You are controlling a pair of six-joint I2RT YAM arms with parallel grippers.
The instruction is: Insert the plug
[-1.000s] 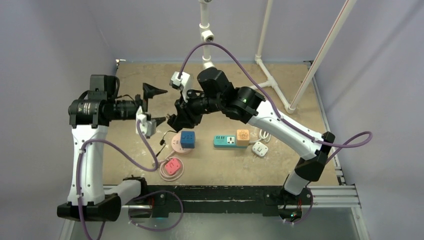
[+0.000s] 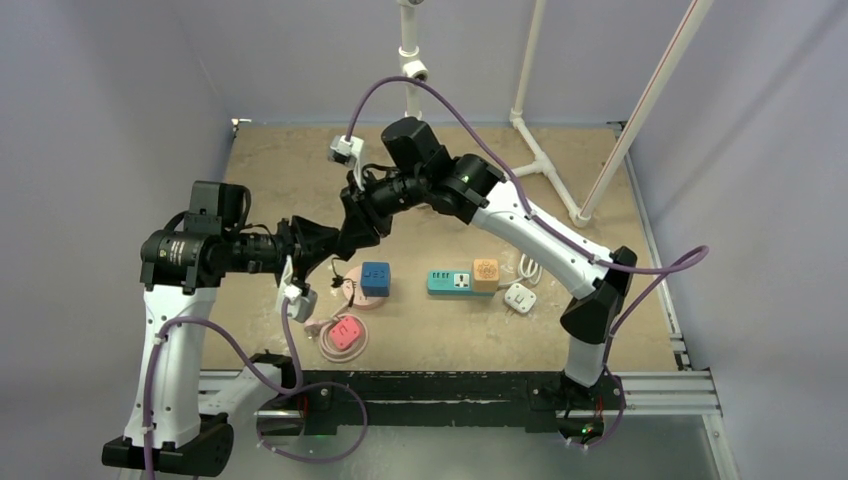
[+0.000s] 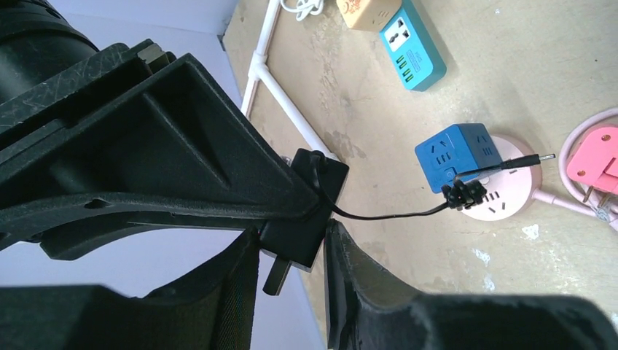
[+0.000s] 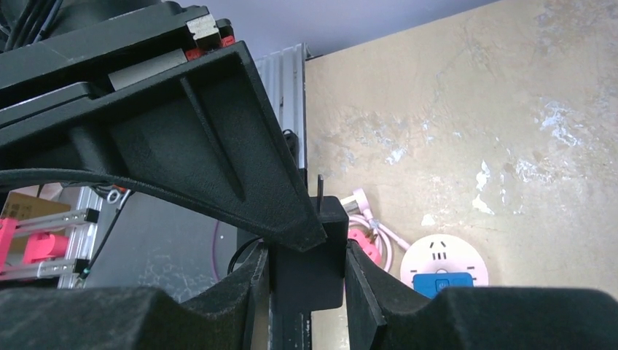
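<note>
A black plug adapter (image 3: 297, 226), a prong at one end and a thin cable attached, is between both grippers, which meet left of centre in the top view. My left gripper is shut on it. My right gripper has its fingers at either side of the same adapter; whether they grip it is unclear. The cable hangs with a barrel connector (image 3: 517, 162) and a tie. Below are a blue cube socket (image 2: 375, 279), a round pink socket (image 3: 495, 204) and a teal power strip (image 2: 447, 283).
An orange cube (image 2: 485, 270) and white adapter (image 2: 519, 298) lie right; a pink plug block (image 2: 344, 333) with coiled cable lies at front. White pipes (image 2: 540, 160) stand behind. The board's back left is clear.
My left gripper has moved toward the right one and closed on the adapter. The right arm has shifted left and slightly up in the top view.
</note>
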